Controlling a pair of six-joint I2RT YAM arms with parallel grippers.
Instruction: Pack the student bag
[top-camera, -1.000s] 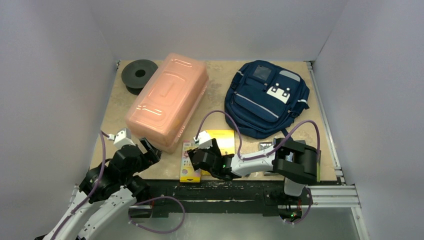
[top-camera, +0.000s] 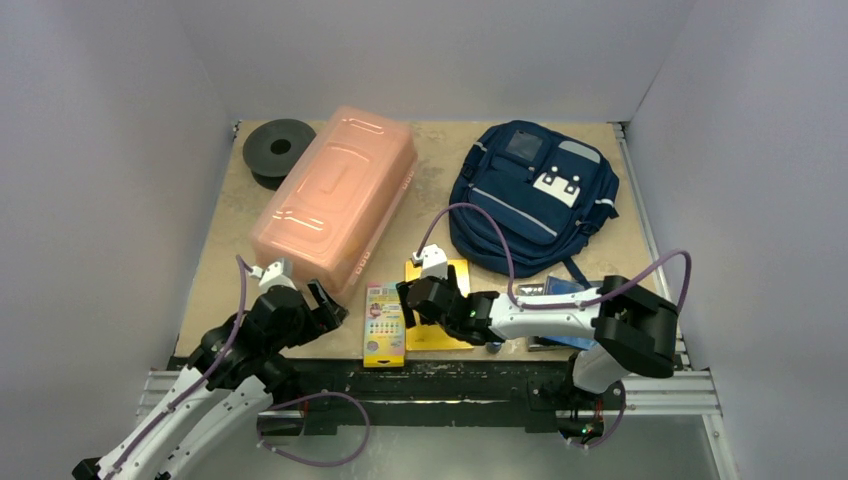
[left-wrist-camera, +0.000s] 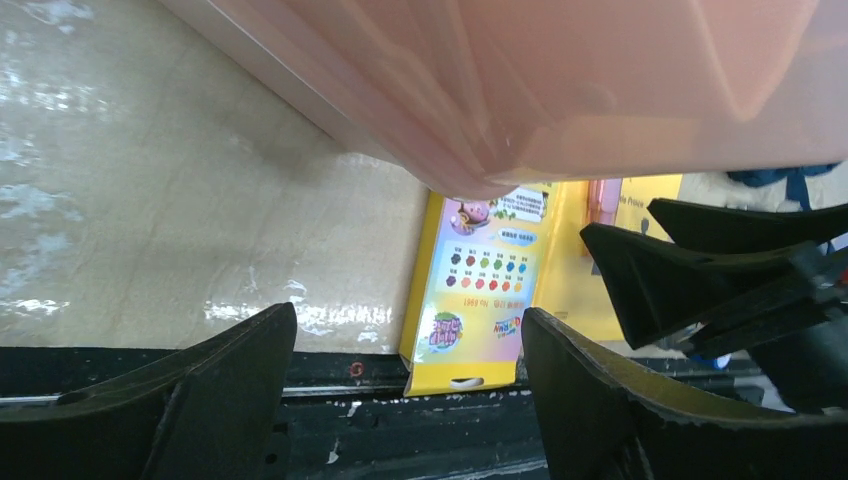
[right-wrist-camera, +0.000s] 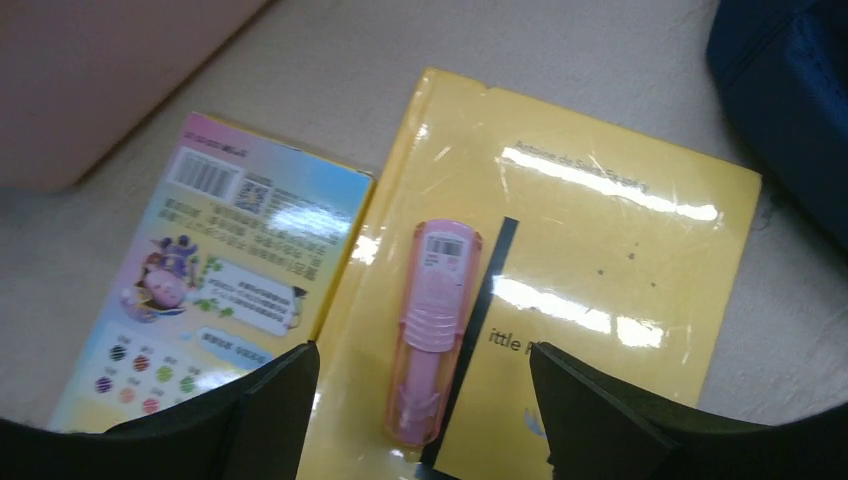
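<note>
A navy backpack (top-camera: 530, 190) lies at the back right. At the front centre a crayon box (top-camera: 384, 330) lies left of a yellow book (right-wrist-camera: 620, 250); a pink pen-like item (right-wrist-camera: 430, 330) rests on the book. My right gripper is above the book and pink item, fingers apart with nothing held. My left gripper stands open near the front right corner of the pink container (top-camera: 335, 195), with nothing between its fingers.
A dark spool (top-camera: 262, 160) sits at the back left. Blue and silver items (top-camera: 565, 290) lie at the front right, partly under the right arm. The floor between container and backpack is clear.
The right arm has moved rightward, from over the crayon box toward the book. The left gripper has moved slightly right. The crayon box sits a little further right than a second ago.
</note>
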